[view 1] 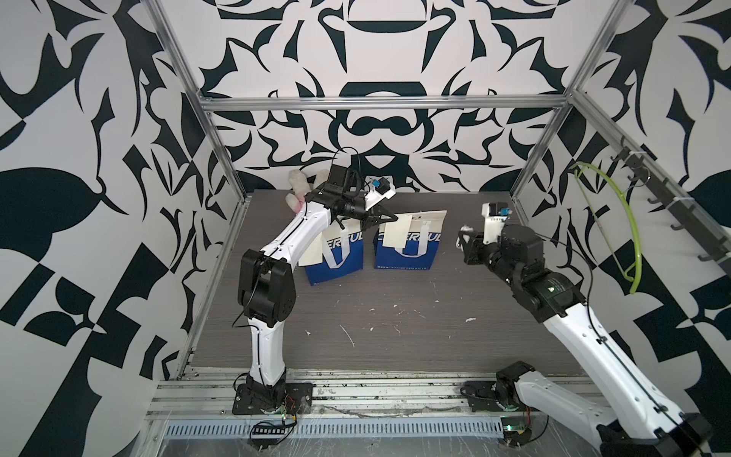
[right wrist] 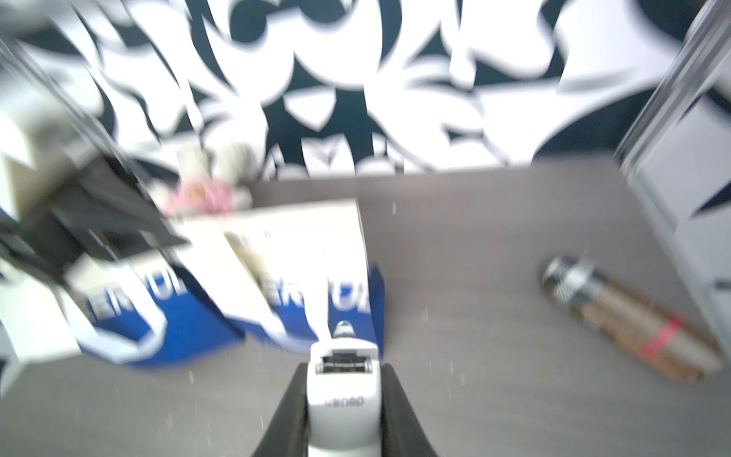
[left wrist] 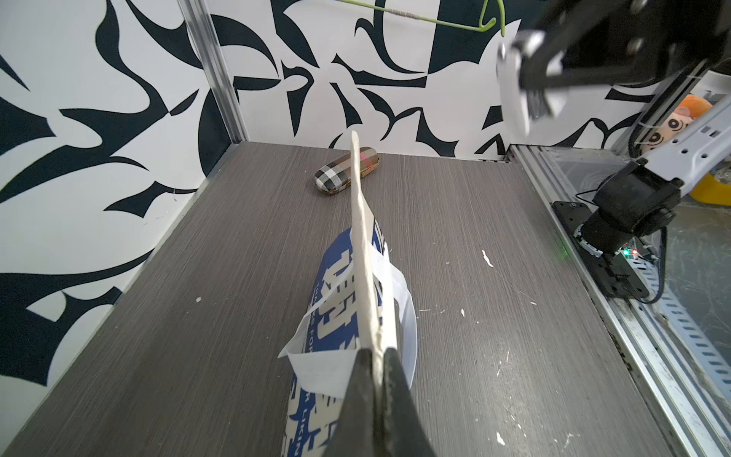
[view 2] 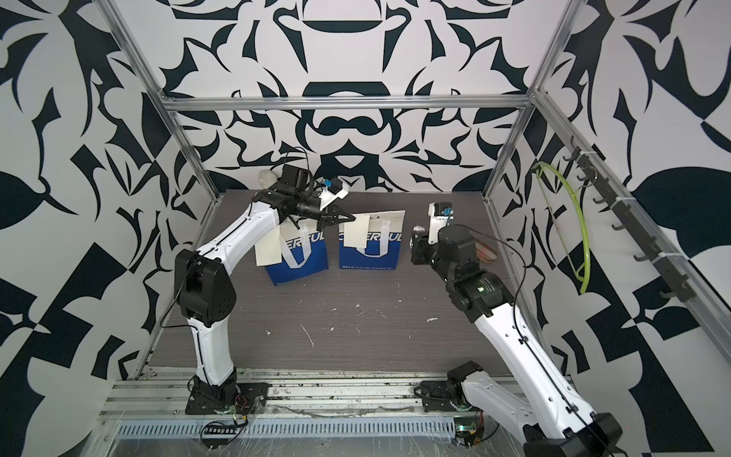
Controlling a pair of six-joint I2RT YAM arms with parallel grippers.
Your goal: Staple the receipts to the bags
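Note:
Two blue-and-white paper bags stand upright at the back of the table. A cream receipt (view 1: 311,252) lies against the front of the left bag (view 1: 336,271), near its left side. Another receipt (view 1: 396,230) hangs over the upper left front of the right bag (view 1: 403,262). My left gripper is shut on the top edge of that bag and receipt, seen edge-on as a thin cream strip. Clear of the bags, to their right, my right gripper (view 1: 466,245) is raised and shut on a white stapler (right wrist: 343,407), whose front points toward the right bag.
A plaid pouch (right wrist: 632,318) lies on the right side of the table. Behind the left bag sits a pink-and-white plush toy (right wrist: 204,182). Small paper scraps dot the otherwise clear front area. A green hanger (view 1: 632,221) hangs on the right wall.

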